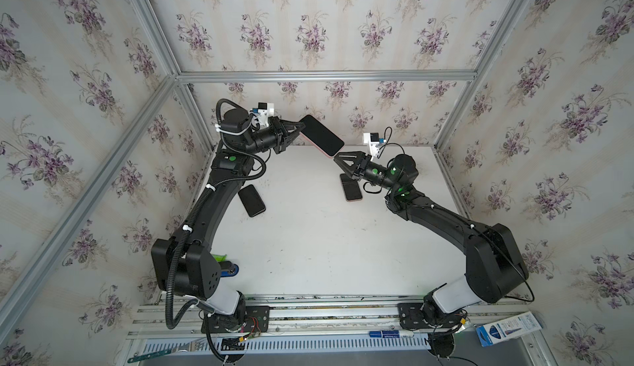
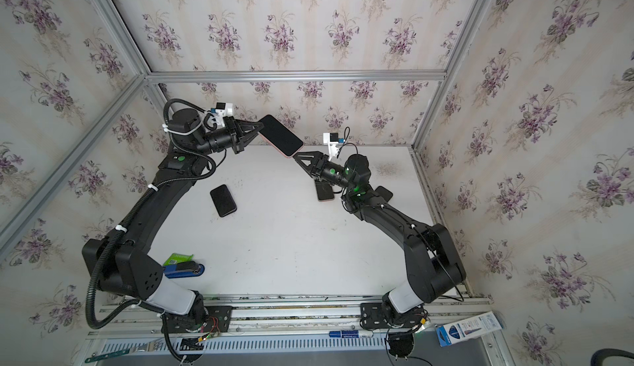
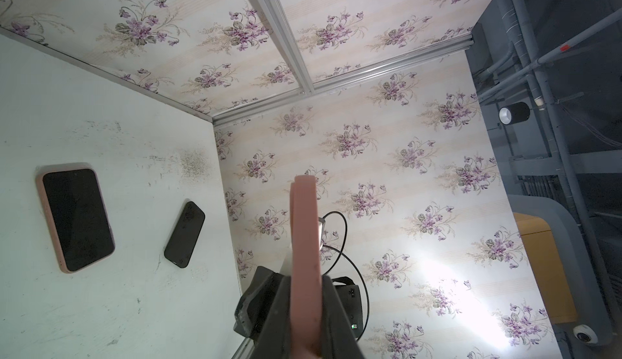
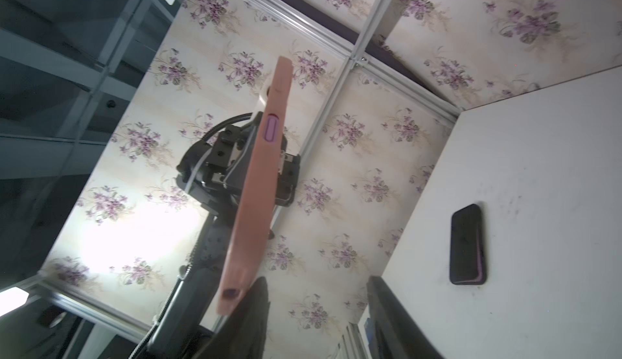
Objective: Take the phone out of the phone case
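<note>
My left gripper (image 1: pixel 297 129) holds a phone in a pink case (image 1: pixel 321 136) (image 2: pixel 281 134) aloft, shut on its upper-left end, the dark screen facing the top cameras. In the left wrist view the pink edge (image 3: pixel 304 242) stands between the fingers. My right gripper (image 2: pixel 300 158) is just below the phone's lower-right end, its fingers apart with nothing between them. In the right wrist view the case's pink side (image 4: pixel 256 197) lies left of the gap between those blurred fingers.
Other phones lie on the white table (image 1: pixel 297 234): one at left (image 1: pixel 251 201), a pink-edged one at right (image 3: pixel 75 219) and a dark one (image 3: pixel 184 234) beside it. A blue object (image 2: pixel 183 269) is at the front left. The table's middle is clear.
</note>
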